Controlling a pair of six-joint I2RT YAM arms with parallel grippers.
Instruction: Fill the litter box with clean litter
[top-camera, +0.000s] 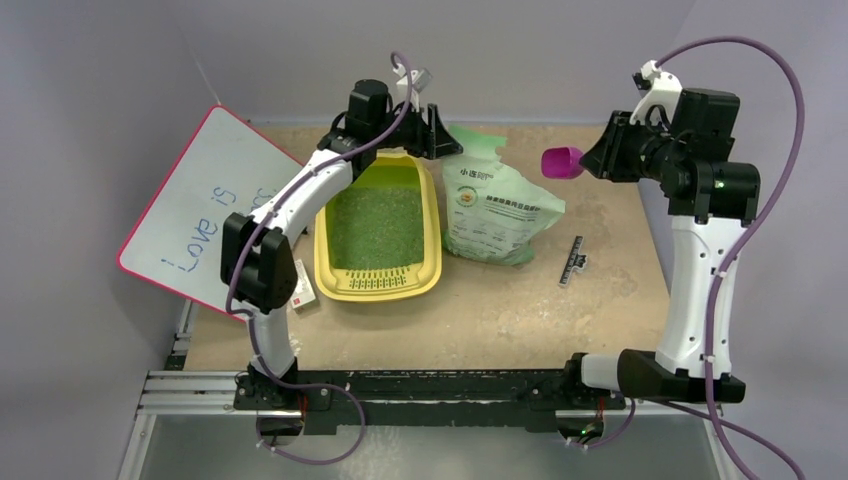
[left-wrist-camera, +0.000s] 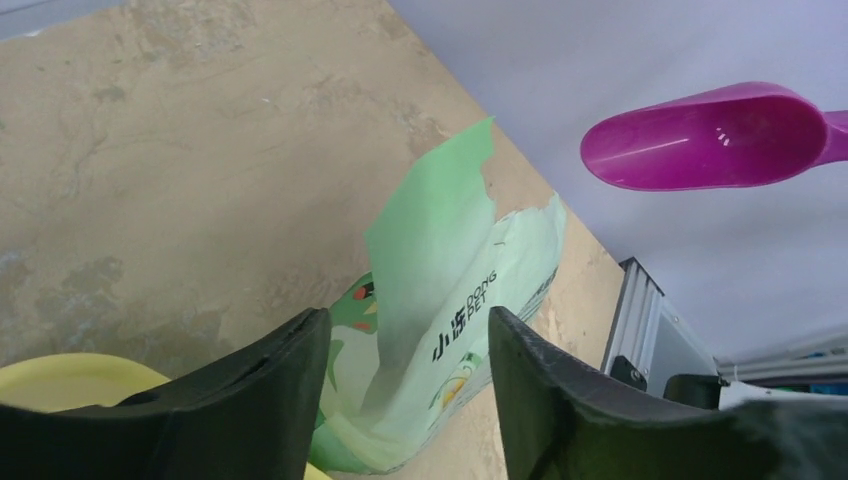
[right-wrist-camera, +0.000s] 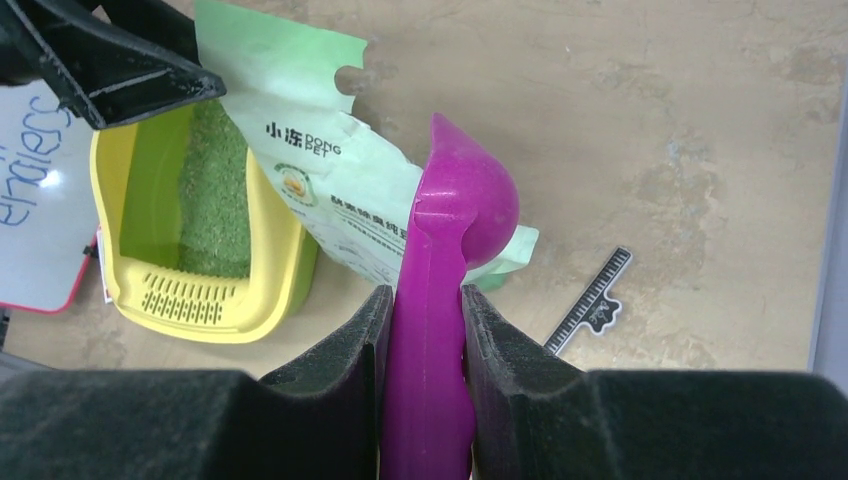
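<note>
A yellow litter box (top-camera: 432, 245) stands left of centre, with green litter (top-camera: 378, 225) across its floor. To its right the pale green litter bag (top-camera: 500, 215) leans, its torn top flap (left-wrist-camera: 430, 220) sticking up. My left gripper (top-camera: 448, 140) is at that flap; in the left wrist view its fingers (left-wrist-camera: 265, 400) are spread, with the bag beyond and between them. The right gripper is shut on the handle of a magenta scoop (right-wrist-camera: 465, 200), held above the table right of the bag. In the left wrist view the scoop's visible inside looks empty.
A black clip (top-camera: 573, 262) lies right of the bag. A whiteboard (top-camera: 200, 210) leans at the left, near a small white box (top-camera: 303, 287). Bare tabletop (top-camera: 510, 320) shows in front of the bag.
</note>
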